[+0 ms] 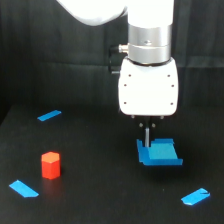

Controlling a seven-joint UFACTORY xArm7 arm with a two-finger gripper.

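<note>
My gripper (147, 137) points straight down from the white arm (148, 88), at right of centre. Its narrow fingers end over the left part of a blue square tray (161, 153) with a lighter inside. Whether the tips touch the tray or hover above it, I cannot tell. The fingers show only as a thin grey strip, so how they stand is unclear. A red block (51, 165) sits upright on the dark table at the left, well away from the gripper.
Flat blue strips lie on the table: one strip (49, 115) at the back left, another strip (23, 188) at the front left, a third strip (195, 197) at the front right. Between the red block and the tray the dark table (105, 170) is clear.
</note>
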